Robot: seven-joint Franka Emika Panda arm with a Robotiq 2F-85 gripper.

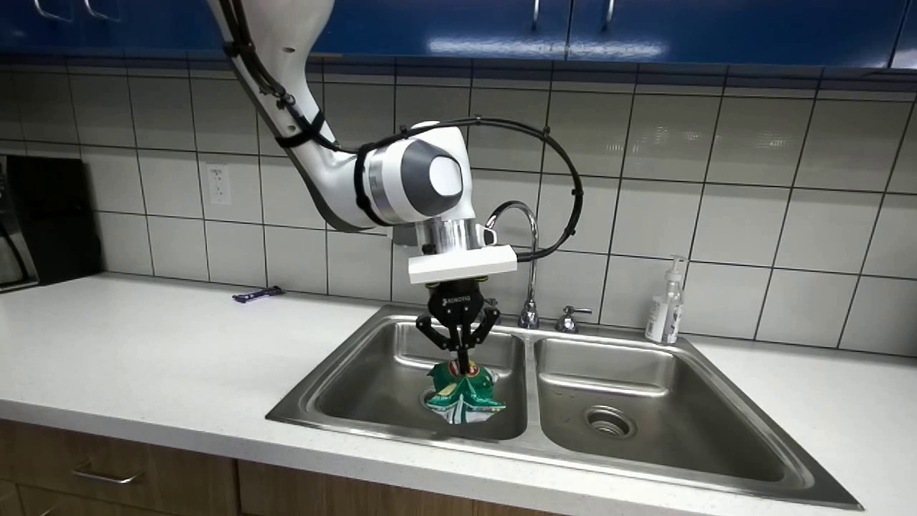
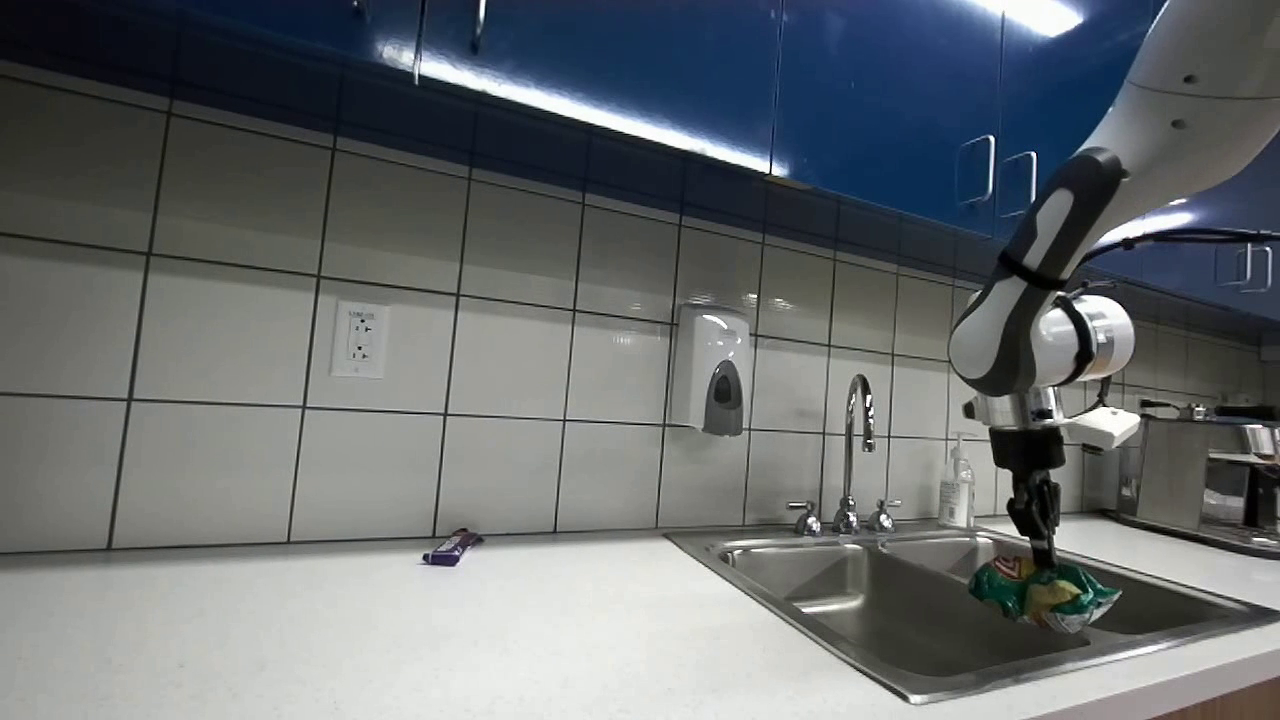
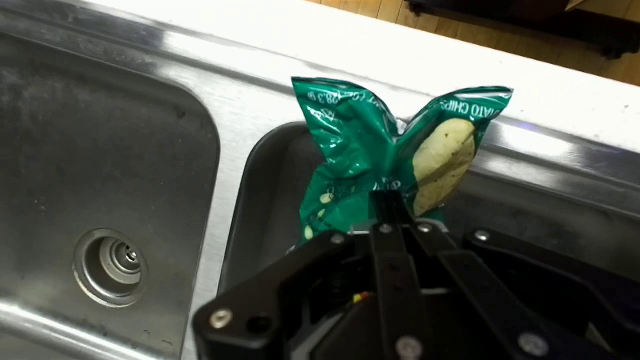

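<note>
A green bag of potato chips (image 1: 465,397) is pinched at its middle by my gripper (image 1: 464,368), whose fingers are shut on the thin wrapper. From the side, the bag (image 2: 1046,595) hangs at the sink's left basin (image 1: 413,404); whether it touches the bottom cannot be told. In the wrist view the pinched bag (image 3: 354,150) folds up into two wings, a yellow chip printed on one. The gripper's fingertips (image 3: 390,204) meet at the fold.
The right basin (image 1: 627,387) is empty, with its drain showing. Behind the sink stand the faucet (image 1: 529,284) and a soap bottle (image 1: 666,305). A purple wrapped bar (image 2: 453,547) lies on the counter (image 2: 300,624) near the wall. Much of the left counter is clear.
</note>
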